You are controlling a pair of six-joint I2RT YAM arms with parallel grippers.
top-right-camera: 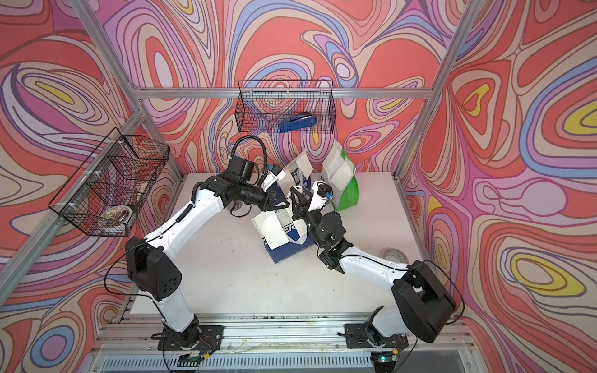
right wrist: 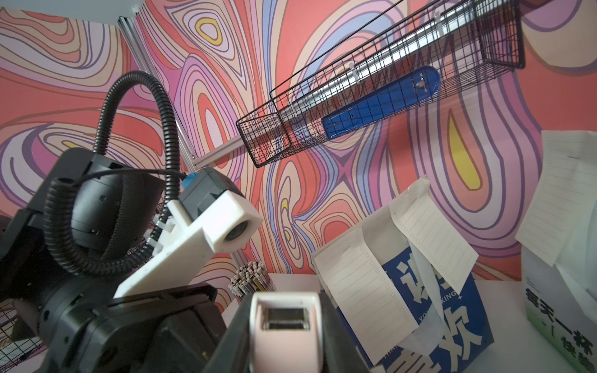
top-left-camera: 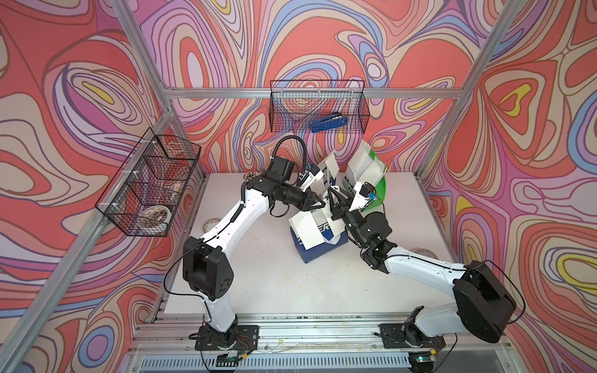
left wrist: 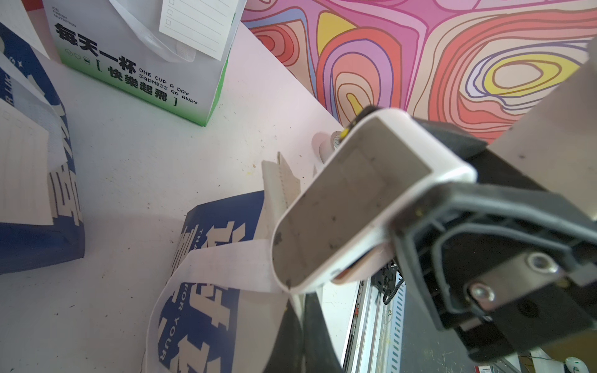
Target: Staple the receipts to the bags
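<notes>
A blue and white bag [top-left-camera: 320, 247] stands mid-table, with white receipt paper [top-left-camera: 306, 228] over its upper front. My left gripper is shut at the bag's top, where a thin white edge runs in between its fingertips. My right gripper is shut on a white and pinkish stapler [right wrist: 286, 348]. In the left wrist view this stapler [left wrist: 360, 199] lies across the bag's top edge beside a strip of lined paper [left wrist: 283, 180], just above my left fingertips. Whether its mouth is pressed on the paper is hidden.
Behind stand another blue bag [right wrist: 460, 317] and a green and white bag [left wrist: 149, 62], both with receipts hanging at the front. A wire basket [top-left-camera: 319, 102] with a blue object hangs at the back, another basket [top-left-camera: 149, 186] at left. The front table is clear.
</notes>
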